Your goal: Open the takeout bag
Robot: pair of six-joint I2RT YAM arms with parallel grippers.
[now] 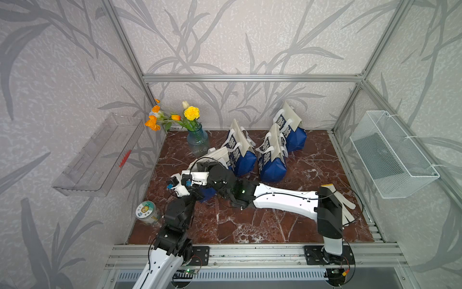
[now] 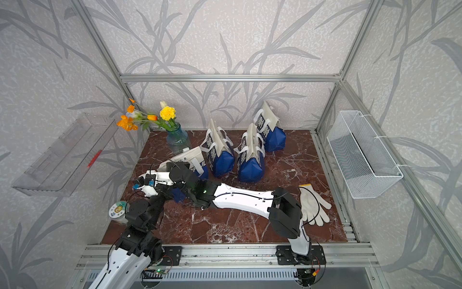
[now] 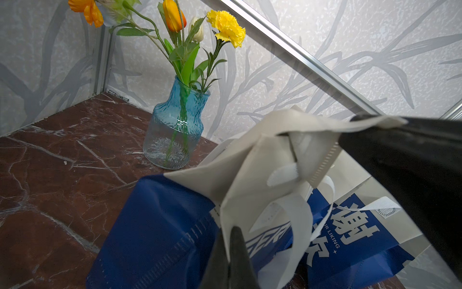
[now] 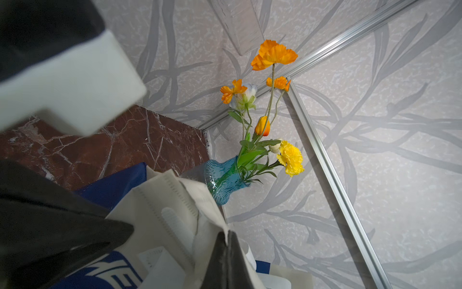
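Observation:
The takeout bag (image 3: 158, 236), blue below and cream above with white handles, stands at the left front of the table, partly covered by the arms in the top views. My left gripper is shut with a thin edge of the cream fabric between its fingertips. My right gripper is also shut, pinching the cream rim. In the left wrist view that rim is drawn up and across to the black right finger (image 3: 409, 144). A fold gapes between the two fabric sides; the inside of the bag is mostly hidden.
Several similar bags (image 1: 272, 168) stand close by on the right. A blue glass vase (image 1: 197, 140) with flowers is behind the bag, and a round jar (image 1: 147, 212) lies left of my left arm. White gloves (image 2: 315, 204) rest at right. The front middle is bare.

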